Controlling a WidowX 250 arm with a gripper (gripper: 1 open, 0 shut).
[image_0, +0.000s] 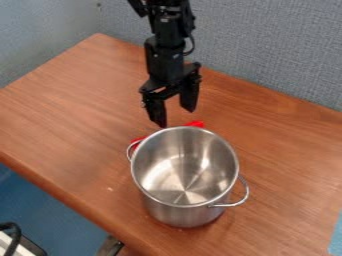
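A stainless steel pot (186, 180) with two side handles stands on the wooden table, near its front edge. Behind it, a red object (195, 125) shows partly, mostly hidden by the pot. My black gripper (175, 110) hangs above the table just behind the pot, its two fingers spread apart with nothing visible between them.
The wooden table (74, 110) is clear on the left and right. A grey padded wall (274, 55) runs along the back. Below the front left edge is a blue floor, with a dark cable at the lower left.
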